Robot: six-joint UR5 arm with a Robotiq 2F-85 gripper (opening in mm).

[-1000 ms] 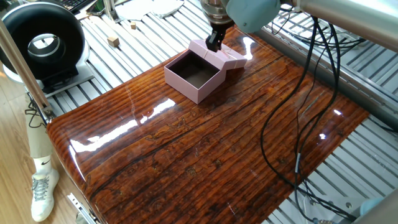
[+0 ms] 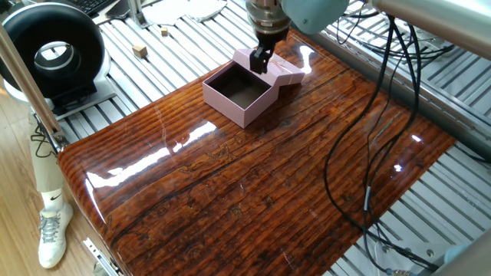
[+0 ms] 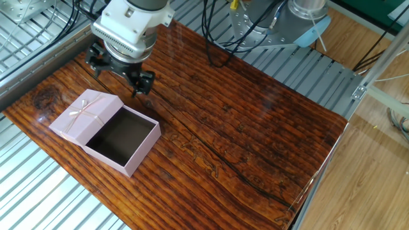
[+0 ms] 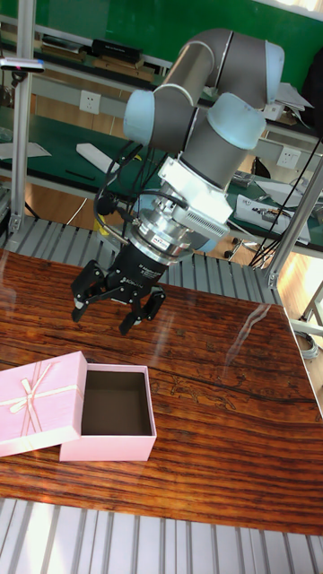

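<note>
The pink box (image 2: 242, 113) stands on the glossy wooden table with its dark, empty inside facing up. Its pink lid (image 3: 85, 118), tied with a ribbon bow, is off the opening and leans tilted against one side of the box; in exterior view 3 the lid (image 4: 29, 406) is on the left and the box (image 4: 113, 447) on the right. My black gripper (image 4: 103, 319) hangs above the table beside the box, fingers spread wide with nothing between them. From exterior view 2, the gripper (image 3: 115, 84) appears apart from both box and lid.
Most of the wooden table (image 2: 230, 199) is bare. Black cables (image 2: 337, 146) hang over one side of it. Two small wooden blocks, one larger than the other (image 2: 140, 51), lie on the slatted metal surface beyond the table, near a black ring-shaped device (image 2: 54, 57).
My gripper has shifted slightly down and to the left in exterior view 1. The box and lid have stayed where they were.
</note>
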